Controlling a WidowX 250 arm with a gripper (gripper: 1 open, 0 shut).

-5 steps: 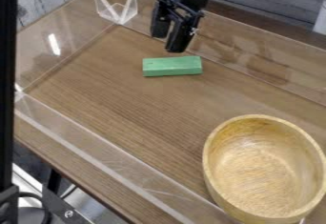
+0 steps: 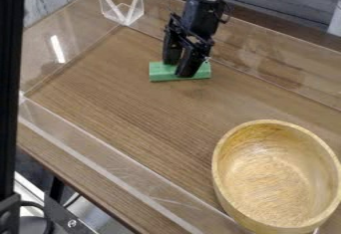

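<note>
A green rectangular block lies on the wooden table, in the upper middle of the camera view. My black gripper is down over the block, its fingers reaching to it and hiding part of its top. Whether the fingers are closed on the block is unclear.
A large beige bowl sits at the lower right. A clear plastic piece stands at the back left, near the wall. The middle and left of the table are bare. Dark cables and hardware run along the lower left edge.
My gripper has come down and forward from above and behind the green block onto it. The block looks to be in about the same place.
</note>
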